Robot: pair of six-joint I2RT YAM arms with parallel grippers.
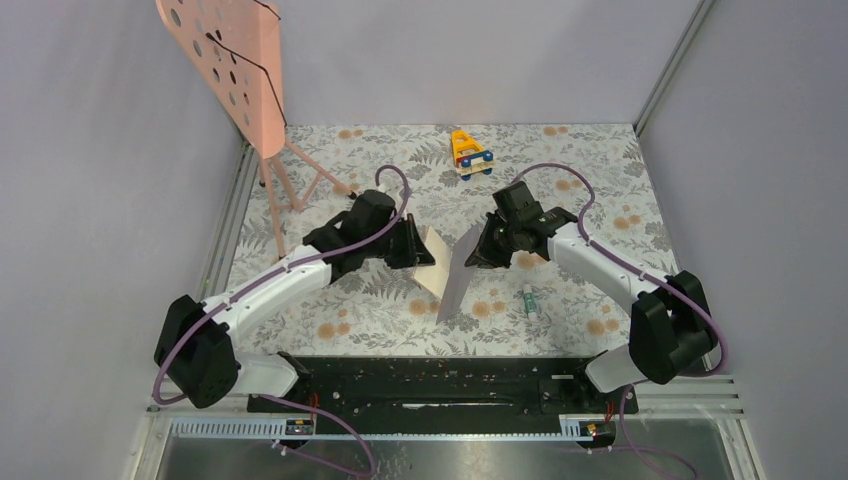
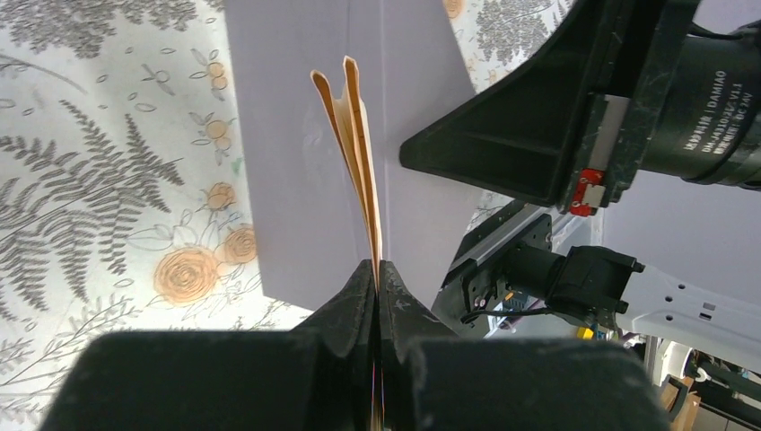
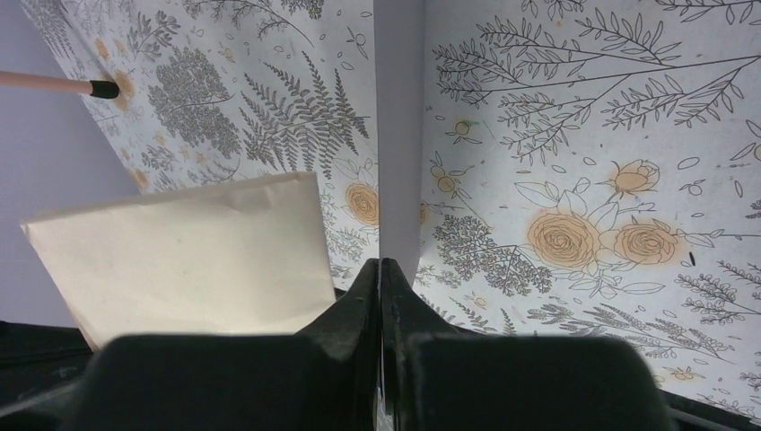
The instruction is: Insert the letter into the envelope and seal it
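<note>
Between my arms, a cream folded paper [image 1: 432, 278] hangs close to a grey sheet [image 1: 458, 280]; which is the letter and which the envelope I cannot tell. My left gripper is shut on the cream paper, whose layered edges [image 2: 363, 171] part slightly at the far end. Behind them the grey sheet [image 2: 301, 180] shows a lengthwise crease. My right gripper is shut on this sheet [image 3: 399, 135], seen nearly edge-on there. To its left is the cream paper's blank face [image 3: 197, 260]. The two papers' lower edges meet in the top view.
A small green-and-white tube [image 1: 530, 301] lies on the floral cloth right of the papers. Further back stands a yellow and blue toy [image 1: 471, 156]. A pink easel-like stand [image 1: 240, 80] rises at the back left. Clear cloth lies around the papers.
</note>
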